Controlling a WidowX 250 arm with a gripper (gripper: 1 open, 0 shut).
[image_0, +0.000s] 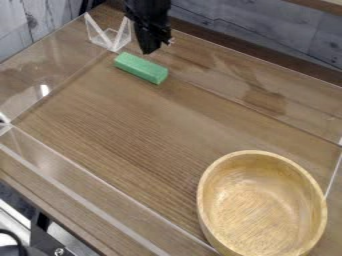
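My dark gripper (150, 42) is at the top centre of the view, above and behind a green rectangular block (142, 68) that lies on the wooden table (147, 150). The two are apart in the image. The gripper is small and dark here, so I cannot tell whether its fingers are open or shut.
A round cream bowl (259, 200) takes up the bottom right. A clear or white object (108, 32) stands at the top left, beside the gripper. The middle and right of the table are otherwise clear, and the table's edge runs along the lower left.
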